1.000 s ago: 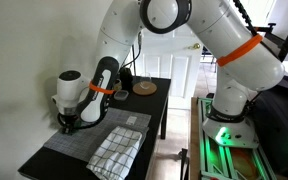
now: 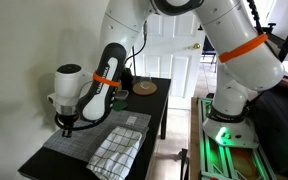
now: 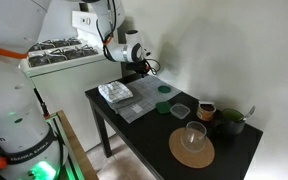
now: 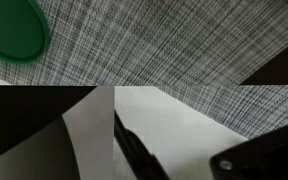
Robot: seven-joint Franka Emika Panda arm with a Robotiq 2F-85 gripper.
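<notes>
My gripper (image 2: pixel 64 126) hangs low over the far left end of the dark table in exterior view 1, above a grey woven mat (image 2: pixel 76 144). It looks shut, with nothing visible between its fingers. Exterior view 2 has the gripper (image 3: pixel 144 72) at the back of the table, small and partly dark against the arm. Part of a round green lid (image 4: pixel 12 28) lies on the grey mat (image 4: pixel 154 40) in the wrist view. Black gripper parts enter that view's lower right, but the fingertips cannot be made out.
A folded white cloth (image 3: pixel 114 92) lies near the table's front edge. Green round pieces (image 3: pixel 163 107), a clear container (image 3: pixel 180 111), a glass (image 3: pixel 194 132) on a round brown mat (image 3: pixel 191 152), a brown cup (image 3: pixel 206 112) and a dark pot (image 3: pixel 228 124) stand along the table. A wall runs behind.
The gripper and the white-cased wrist above it have risen a little. The cloth and the mats have stayed put.
</notes>
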